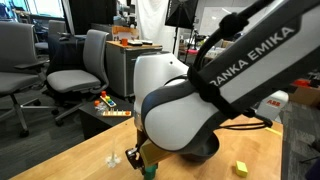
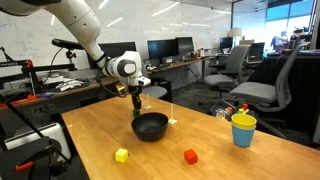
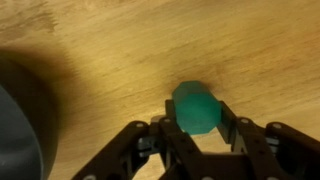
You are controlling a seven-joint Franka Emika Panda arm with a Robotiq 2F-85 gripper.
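Note:
Between the fingertips of my gripper is a green, round-topped object (image 3: 199, 109), and the fingers are shut on it. In the second exterior view the gripper (image 2: 136, 100) points down with the green object (image 2: 136, 112) below it, behind the black bowl. Whether its lower end touches the table is hard to tell. The black bowl (image 3: 22, 125) fills the left edge of the wrist view. From the first exterior side the arm covers much of the bowl (image 1: 207, 148) and most of the green object (image 1: 150, 172).
A yellow block (image 2: 122, 156) and a red block (image 2: 190, 157) lie on the wooden table (image 2: 150, 168). At the right stands a blue and yellow cup (image 2: 243, 131), with coloured things behind it, off the table. Thin white upright items stand near the bowl. The table's left part is clear.

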